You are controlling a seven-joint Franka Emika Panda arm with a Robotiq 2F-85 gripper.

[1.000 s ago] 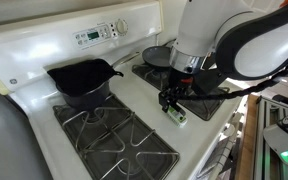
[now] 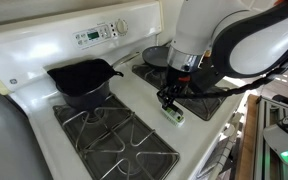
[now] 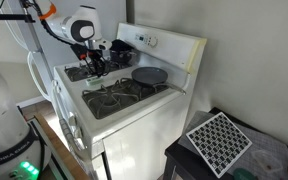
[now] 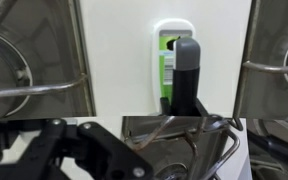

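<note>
A small green and white object (image 2: 173, 115) lies on the white strip between the two burner areas. Over its far end reaches my gripper (image 2: 166, 102), close above the stovetop and shut on the object. From the other side, the object (image 3: 95, 81) shows as a pale green patch below the gripper. In the wrist view the green and white object (image 4: 168, 62) is partly covered by a dark, grey-tipped finger (image 4: 187, 62). The exact contact between fingertips and object is hard to see.
A dark pot (image 2: 84, 84) stands on the back left burner. Behind the arm, a frying pan (image 3: 150, 75) rests on the other burner side. Silver metal grates (image 2: 124, 143) flank the strip. Bare white stovetop lies in front of the object.
The gripper and the green and white object have shifted very slightly toward the left and back. Pot, pan and grates have not moved.
</note>
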